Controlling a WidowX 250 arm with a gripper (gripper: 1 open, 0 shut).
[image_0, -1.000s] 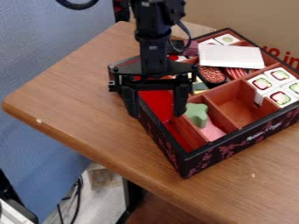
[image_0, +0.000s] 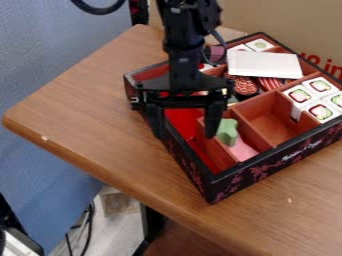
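Observation:
My black gripper hangs over the left part of a black box with red compartments and a floral pattern on its sides. Whether its fingers are open or shut on something is hard to tell at this size. In the box are a green piece, a pink piece, an empty red compartment, white pieces with printed designs and a white card lying across the back.
The box sits on a wooden table with bare space to its left and front. A cardboard box stands behind it. Cables and the floor show beyond the table's edge at lower left.
My gripper has shifted slightly to the right and its outline looks about as wide as before. The box and its contents look unchanged.

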